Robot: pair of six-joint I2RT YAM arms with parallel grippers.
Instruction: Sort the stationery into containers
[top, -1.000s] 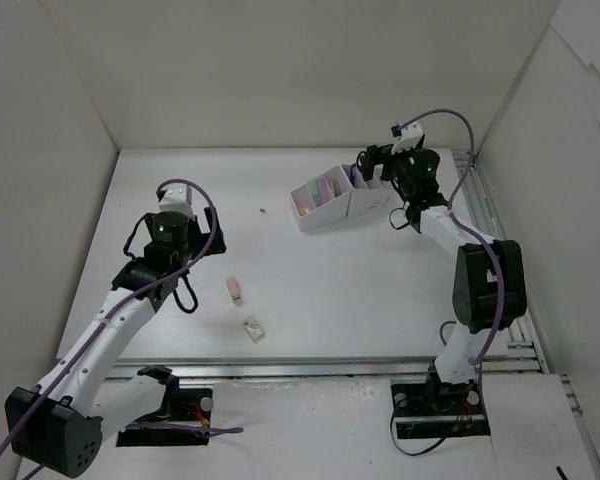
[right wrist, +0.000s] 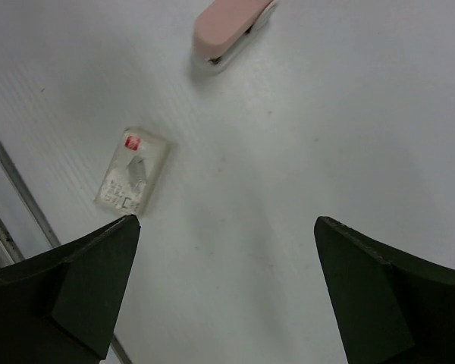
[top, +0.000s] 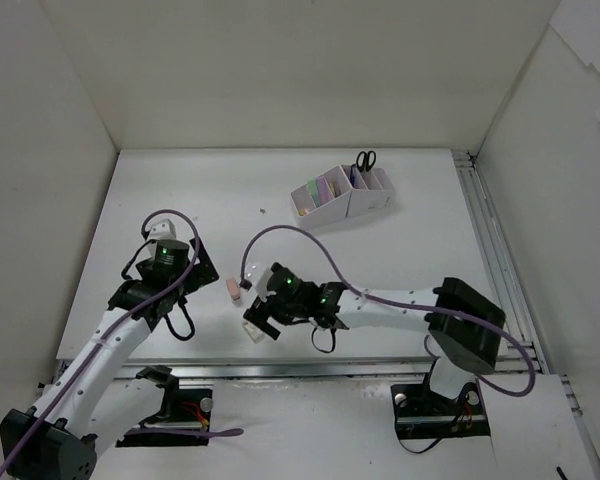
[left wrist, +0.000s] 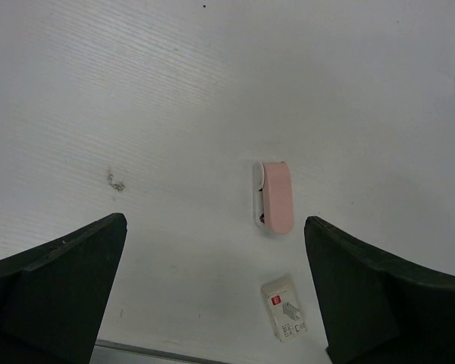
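A pink stapler [left wrist: 277, 197] and a small white box of staples lie loose on the table near its front edge. My left gripper is open over the table, both objects showing between and beyond its fingers in its wrist view. My right gripper hangs open above the box of staples, with the stapler [right wrist: 227, 30] beyond it. At the back right, a white divided organizer [top: 330, 208] holds colored items, with black scissors [top: 366, 160] standing in its right section.
The white table [top: 400, 250] is clear between the organizer and the right arm. A metal rail runs along the front edge. Walls enclose the back and sides.
My right gripper has swung from the organizer down and left to the front middle by the box of staples and stapler. My left gripper has shifted slightly left and down in the top view.
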